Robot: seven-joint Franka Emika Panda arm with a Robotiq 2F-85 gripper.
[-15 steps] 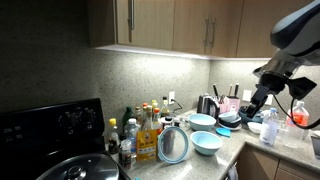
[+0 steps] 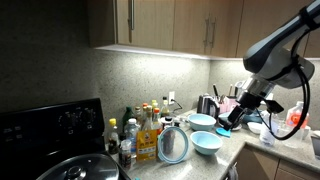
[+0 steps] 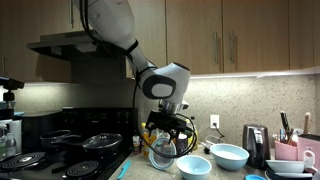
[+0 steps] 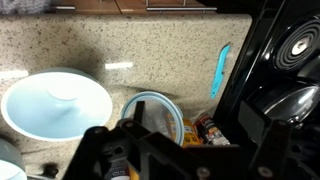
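Note:
My gripper stands open above the counter, its dark fingers spread wide along the bottom of the wrist view. Nothing is seen held between them. Below and between them lies a round, pale-rimmed lid or dish, partly covered by the gripper. It leans upright before the bottles in exterior view 1. A light-blue bowl is to its left in the wrist view. On the opposite side, a blue utensil lies flat near the stove.
Several bottles crowd beside the leaning dish. Another blue bowl stands farther back, near a kettle. The stove borders the counter and carries a covered pan. Bare counter runs along the front edge.
In exterior view 1 the arm has swung leftward from the right edge, toward the bowls. The bowls, bottles and leaning dish have stayed in place.

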